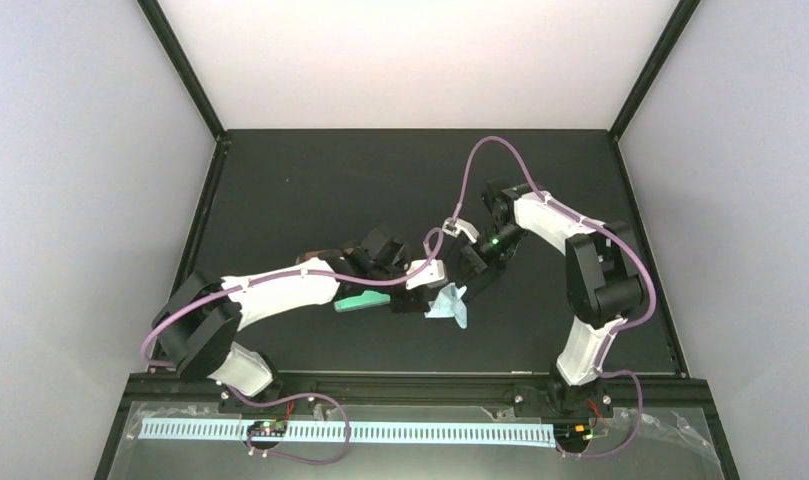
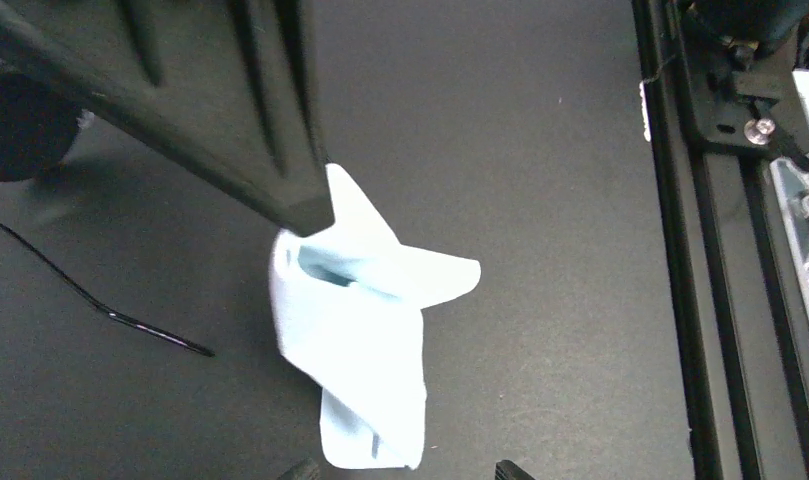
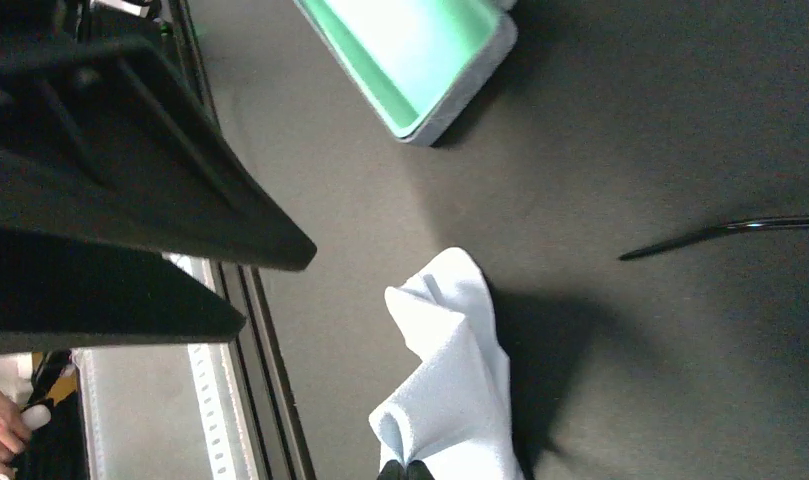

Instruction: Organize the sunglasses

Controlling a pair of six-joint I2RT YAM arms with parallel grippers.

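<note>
A pale blue cloth point(image 1: 447, 305) lies folded near the table's centre; my left gripper hangs over it, fingertips apart at the bottom of the left wrist view. My right gripper is shut at the cloth's back right edge, seemingly pinching it. The green case point(image 1: 360, 300) is open, partly under the left arm; its green interior shows in the right wrist view. A thin dark piece point(image 2: 130, 320), perhaps part of the sunglasses, lies beside the cloth; the rest is hidden.
The table point(image 1: 290, 180) is clear at the back and left. The front frame rail point(image 1: 460, 380) runs close to the cloth. Both arms crowd the middle.
</note>
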